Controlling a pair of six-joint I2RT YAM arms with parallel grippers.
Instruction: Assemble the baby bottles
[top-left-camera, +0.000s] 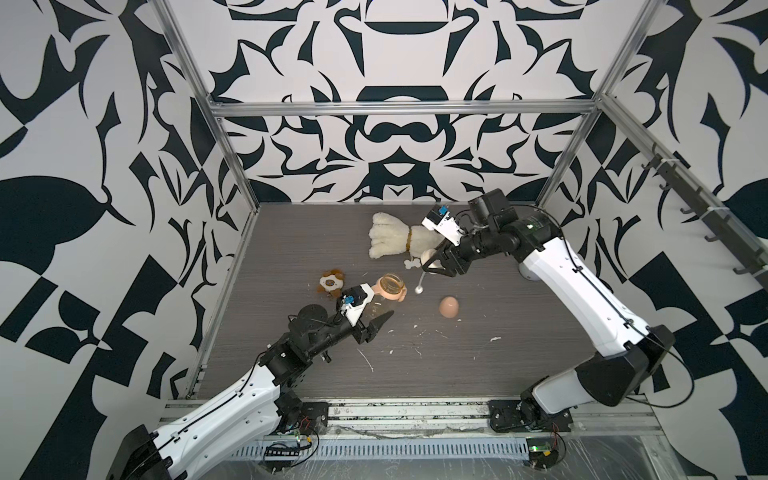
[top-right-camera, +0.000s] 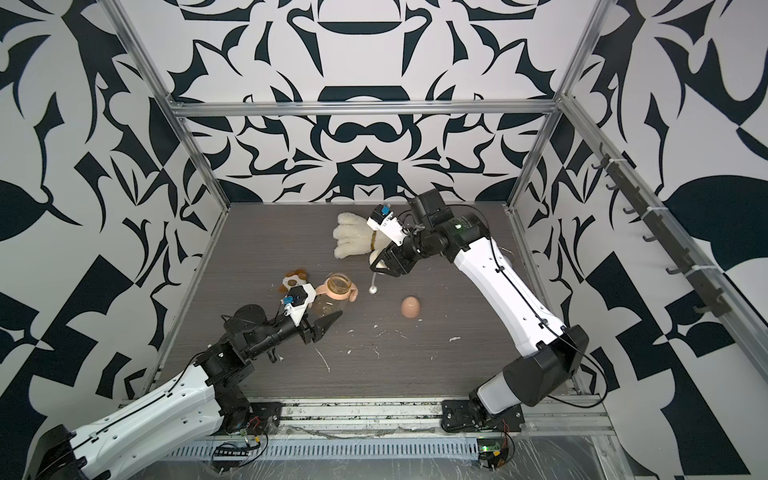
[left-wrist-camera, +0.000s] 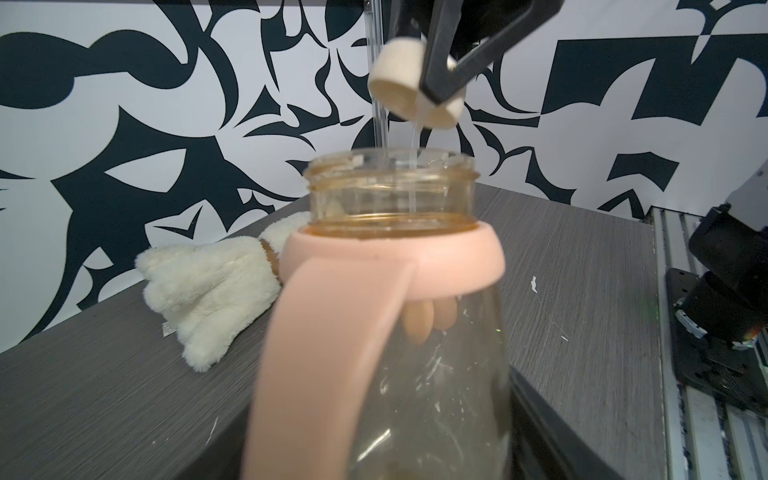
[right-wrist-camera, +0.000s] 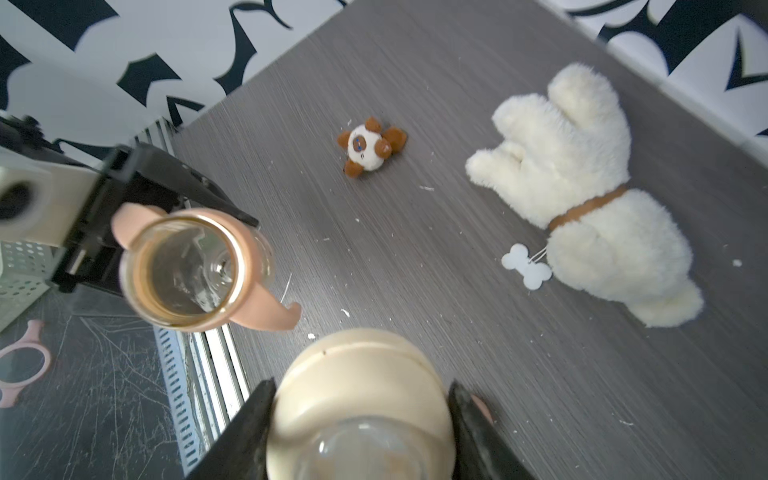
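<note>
My left gripper (top-left-camera: 376, 320) is shut on the bottle (left-wrist-camera: 424, 376), a clear upright body with a pink handled collar (right-wrist-camera: 264, 312) and an open threaded mouth. My right gripper (top-left-camera: 438, 265) is raised to the bottle's upper right, shut on a cream cap piece (right-wrist-camera: 360, 376); a thin straw with a small white end (top-left-camera: 419, 289) hangs from it, above and apart from the bottle in the top views. A rounded tan piece (top-left-camera: 449, 308) stands on the table, right of the bottle.
A white plush dog (top-left-camera: 388, 236) lies at the back middle, a small brown-and-white toy (top-left-camera: 331, 282) at the left. The table (top-left-camera: 280, 344) is otherwise mostly bare apart from small scraps.
</note>
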